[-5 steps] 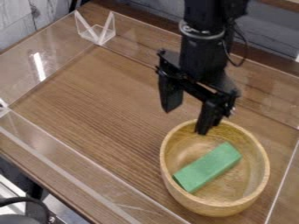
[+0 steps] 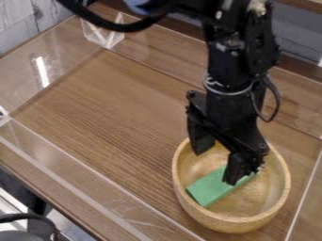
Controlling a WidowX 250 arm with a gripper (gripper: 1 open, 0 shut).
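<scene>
A round tan bowl (image 2: 270, 205) sits at the lower right of the camera view. In it lies a green rectangular block (image 2: 212, 192), partly covered by the dark robot gripper (image 2: 217, 156). The gripper is open and reaches down over the bowl from above, its fingers on either side over the bowl's back and middle. Whether it touches the block is hard to tell.
Wooden table (image 2: 88, 122) is clear on the left. A white wire-like holder (image 2: 104, 28) stands at the far top left. A wall or ledge runs along the back right, and dark cables show at the bottom left corner.
The arm has come forward and down, from behind the bowl to over it and the green block. The bowl and block look unmoved.
</scene>
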